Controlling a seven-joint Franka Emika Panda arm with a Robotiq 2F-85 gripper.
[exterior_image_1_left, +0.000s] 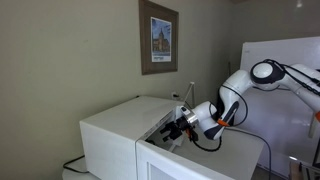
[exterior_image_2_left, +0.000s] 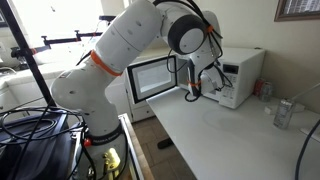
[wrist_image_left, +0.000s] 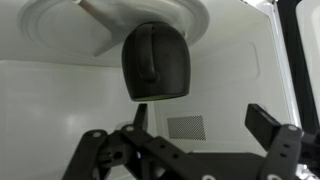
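A dark mug (wrist_image_left: 155, 62) stands on the round plate (wrist_image_left: 60, 38) inside the white microwave, its handle facing the wrist camera. My gripper is open, its two dark fingers wide apart with nothing between them. The mug is ahead of the fingers and clear of them. In the first exterior view the gripper (exterior_image_1_left: 177, 128) is at the mouth of the microwave (exterior_image_1_left: 110, 125), and the mug cannot be made out there. The second exterior view shows the arm reaching to the microwave (exterior_image_2_left: 240, 64), partly hiding its front.
The microwave's door (exterior_image_1_left: 170, 162) hangs open beside the arm. A vented inner wall (wrist_image_left: 186, 128) and the frame on the right bound the cavity. Metal cans stand right of the microwave. The white table (exterior_image_2_left: 210, 145) in front is mostly bare.
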